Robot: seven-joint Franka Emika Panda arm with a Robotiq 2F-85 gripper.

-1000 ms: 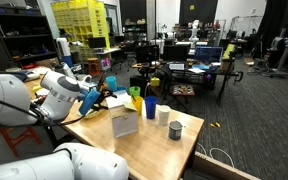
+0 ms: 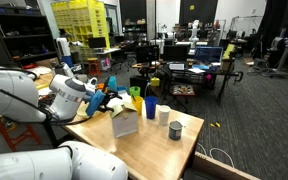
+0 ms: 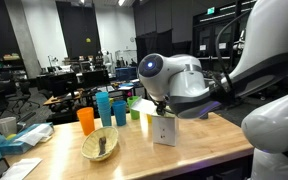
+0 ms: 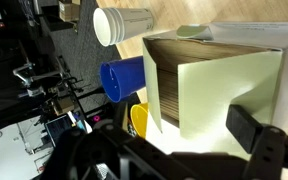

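Note:
A white cardboard box (image 2: pixel 125 123) stands upright near the front of the table, its top partly open. In the wrist view a broad pale flap (image 4: pixel 219 98) covers part of the opening, and a narrower flap (image 4: pixel 162 85) stands to its left. Brown inner walls show through the gap, but the box's floor is hidden. Over the flaps, my gripper is open, its dark fingers (image 4: pixel 246 128) spread apart. The right finger overlaps the broad flap; whether they touch is unclear. Exterior view 2 shows the gripper (image 3: pixel 160 104) low above the box (image 3: pixel 165 130).
Behind the box stand a blue cup (image 2: pixel 150 104), a yellow cup (image 4: pixel 139 119) and white cups (image 4: pixel 124 23). A grey can (image 2: pixel 175 131) is farther right. A wicker basket (image 3: pixel 100 144) and an orange cup (image 3: pixel 86 121) stand across the table. Its front right is clear.
My arm and gripper have shifted slightly right in exterior view 1, staying close over the box. The pale flap looks a little lower than before. The box itself stays in place.

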